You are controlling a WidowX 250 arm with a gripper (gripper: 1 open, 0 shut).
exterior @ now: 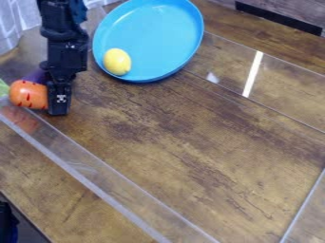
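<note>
My black gripper (pixel 57 95) is low at the left of the camera view, shut on an orange toy carrot (pixel 28 94). The carrot lies at the left edge beside the clear plastic strip, its green top partly out of view at the left. A purple object (pixel 40 74) sits just behind it, partly hidden by the gripper.
A blue plate (pixel 166 43) lies at the top, with a yellow lemon-like object (pixel 117 62) on its left part. Clear plastic strips cross the left and right of the wooden table (pixel 191 161). The middle and lower right of the tabletop are bare.
</note>
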